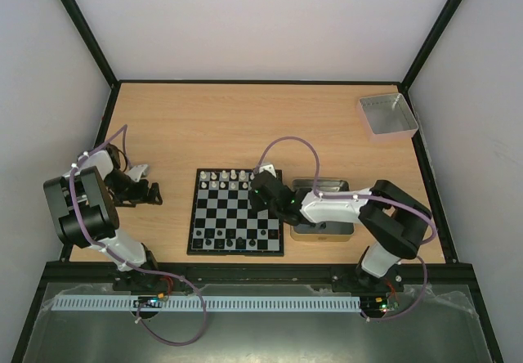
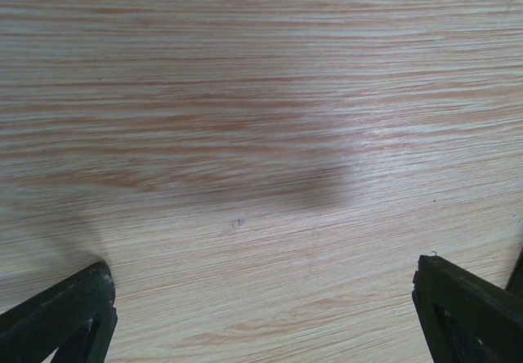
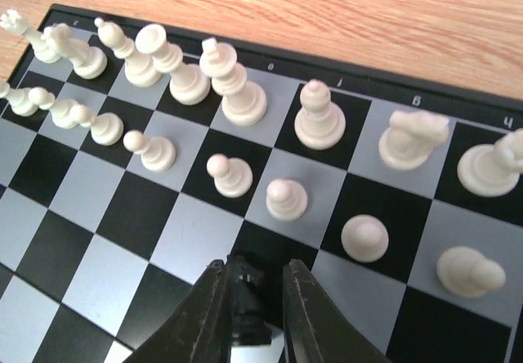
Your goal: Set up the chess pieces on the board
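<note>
The chessboard [image 1: 238, 213] lies on the table with white pieces along its far side and black pieces along its near side. In the right wrist view, white pawns [image 3: 231, 176] stand in a row in front of taller white pieces such as the white bishop [image 3: 319, 118]. My right gripper is over the board, its fingers close together around a black piece [image 3: 250, 306]; dark fingers partly mask that piece. At the table's left edge, my left gripper [image 1: 155, 194] is open over bare wood, nothing between its fingers.
To the right of the board stands a metal box [image 1: 327, 230], partly covered by the right arm. Another open bin [image 1: 389, 118] is at the back right. The wood behind the board is bare.
</note>
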